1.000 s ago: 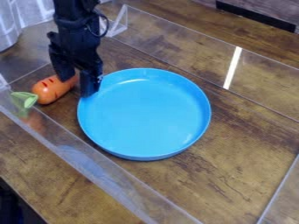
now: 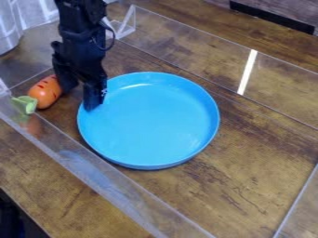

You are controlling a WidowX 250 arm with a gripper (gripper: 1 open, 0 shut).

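Note:
The black gripper (image 2: 80,82) is lowered at the upper left, its fingers open on either side just by the left rim of a blue plate (image 2: 148,123). An orange toy carrot (image 2: 44,92) with pale green leaves (image 2: 25,106) lies left of the gripper and the plate, partly under the left finger area; whether it touches the fingers is hard to tell.
A clear plastic barrier (image 2: 99,186) runs along the lower left. A pale cylindrical object (image 2: 7,23) stands at the top left. The wooden table (image 2: 255,130) is free to the right of the plate.
The carrot has shifted left and turned more upright in the view. The plate has moved slightly left, and the gripper has moved slightly left too.

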